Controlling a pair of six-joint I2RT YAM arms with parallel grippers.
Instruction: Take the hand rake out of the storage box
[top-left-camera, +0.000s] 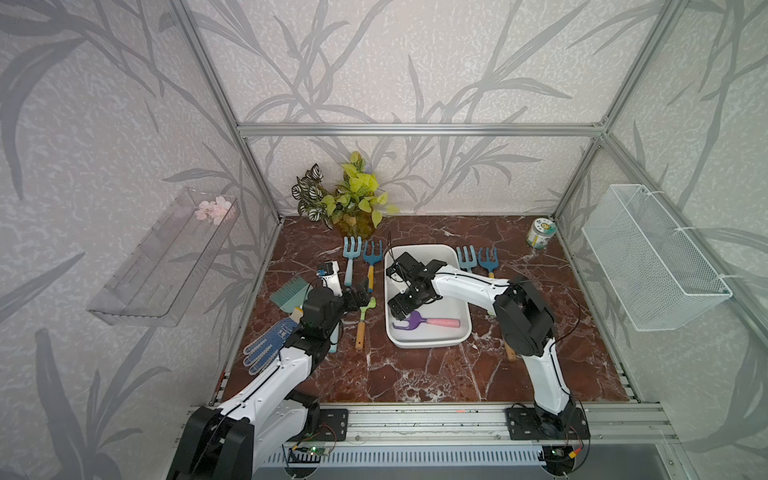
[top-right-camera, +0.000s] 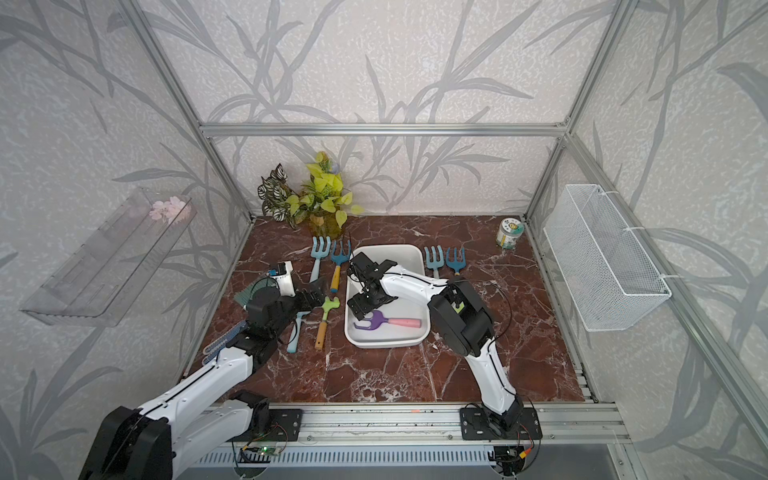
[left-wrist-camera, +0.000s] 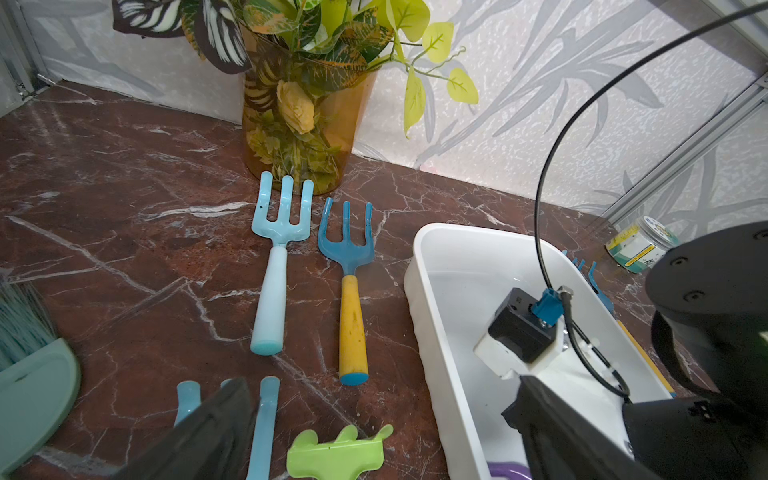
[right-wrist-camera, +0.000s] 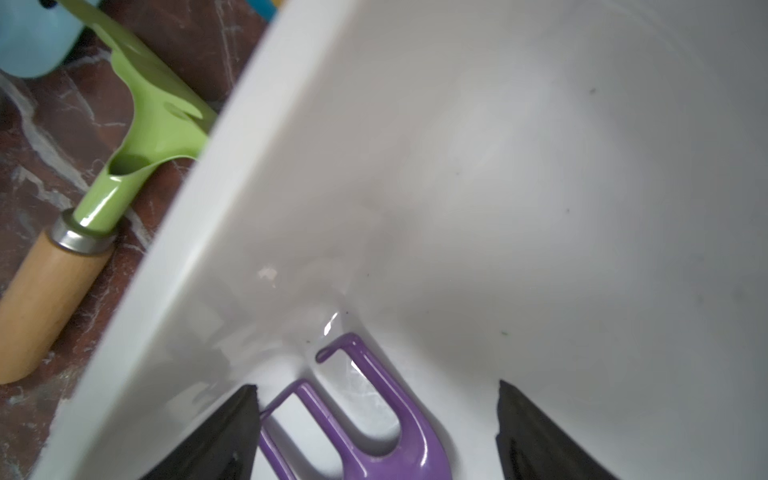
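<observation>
In the white storage box (top-left-camera: 428, 341) lies a purple hand rake (right-wrist-camera: 400, 448) with a pink handle (top-left-camera: 440, 322), along the box's near end. My right gripper is open down inside the box, its fingers around the purple tines at the box's left end, the handle off to the right; nothing is clearly held. My left gripper stands open outside the box at its left, above other tools on the table, with nothing between its fingers.
Several forks and rakes (left-wrist-camera: 352, 328) lie either side of the box. A brush, blue gloves (top-left-camera: 268, 344), a potted plant (top-left-camera: 356, 192) at the back and a can (top-left-camera: 541, 232) at back right surround them. The front middle of the table is clear.
</observation>
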